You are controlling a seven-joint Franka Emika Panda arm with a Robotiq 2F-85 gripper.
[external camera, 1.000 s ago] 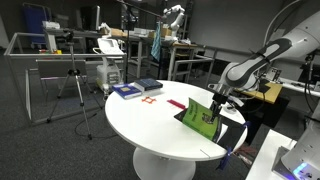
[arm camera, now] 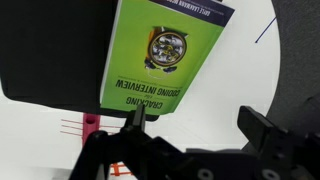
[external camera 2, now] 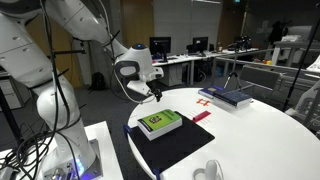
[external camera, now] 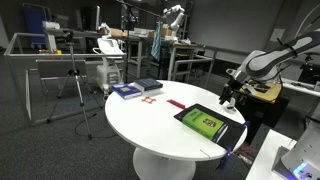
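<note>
A thick green book (external camera: 204,124) titled "Cracking the Coding Interview" lies flat, cover up, on a black mat (external camera 2: 180,146) on the white round table. In the wrist view the same book (arm camera: 160,52) fills the upper middle, its title upside down. My gripper stands open, its two dark fingers far apart with nothing between them. In exterior view 2 the arm hangs above the table beyond the book, clear of it.
A red marker (external camera: 177,104) and an orange item (external camera: 149,99) lie on the table past the mat. Dark blue books lie farther along. A white round object (external camera 2: 213,170) sits near the edge in exterior view 2. Much of the white tabletop (external camera: 140,120) is bare.
The book stood tilted up beside the gripper about a second ago and now lies flat on the mat. My arm has moved up and to the right, away from it.
</note>
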